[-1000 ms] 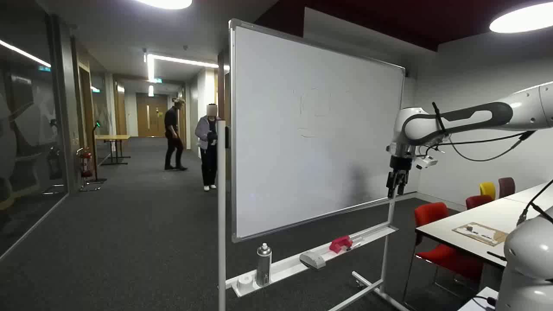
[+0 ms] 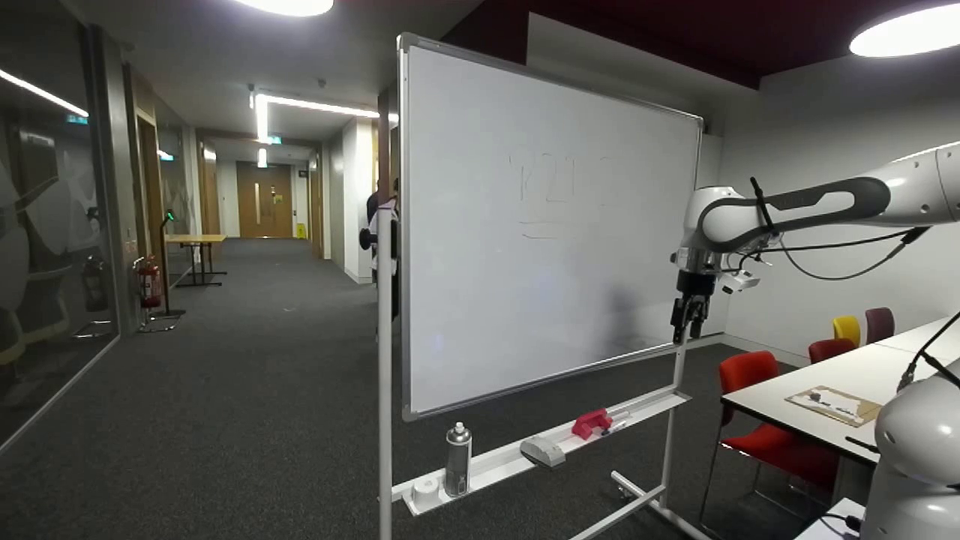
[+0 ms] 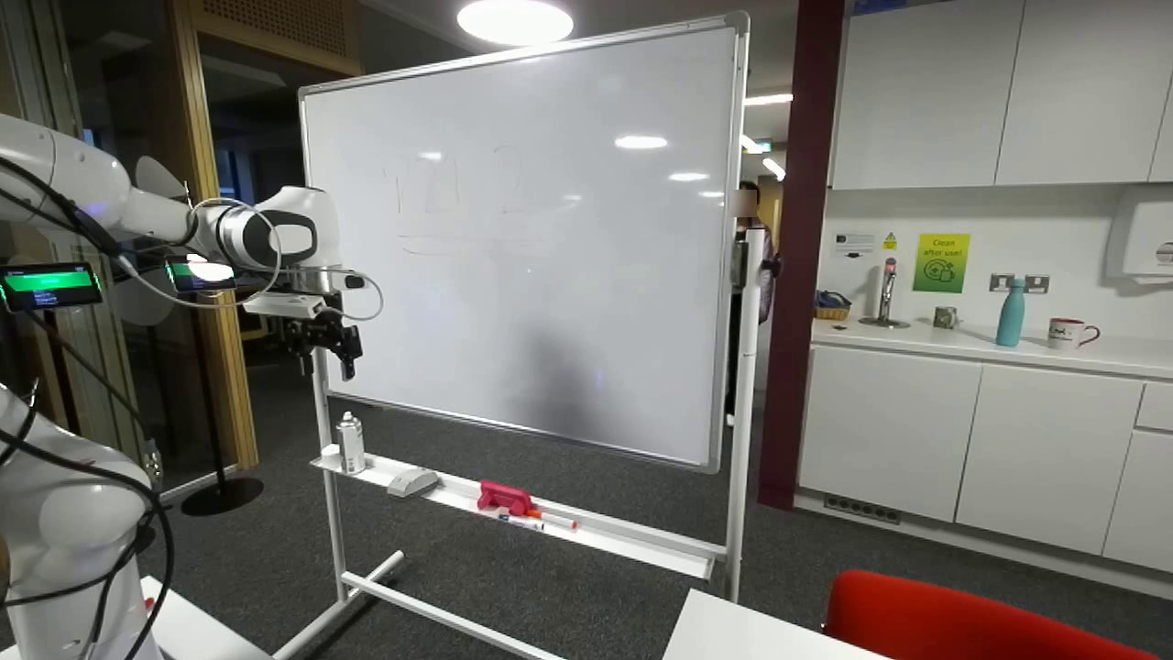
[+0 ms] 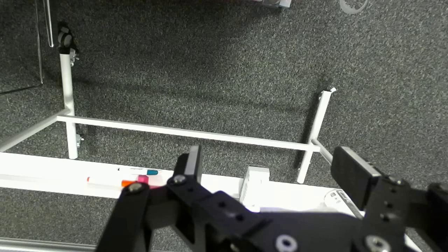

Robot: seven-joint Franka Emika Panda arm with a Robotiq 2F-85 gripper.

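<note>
My gripper hangs pointing down in front of the whiteboard, near its lower edge in exterior view 1. In the wrist view its two black fingers are wide apart, so it is open with nothing between them. The board carries faint pen marks in its upper part. Below it runs a white tray. On this tray are a spray can, a grey-white eraser, a red holder and markers, one with an orange part. The gripper touches none of them.
A small white roll sits at the tray's end. The board's stand has a white floor bar. White tables and red chairs stand close by. Behind the board a person is partly hidden.
The arm and the tray items have not visibly moved. Two people in the corridor have left the open floor; someone is now partly hidden behind the board's left edge.
</note>
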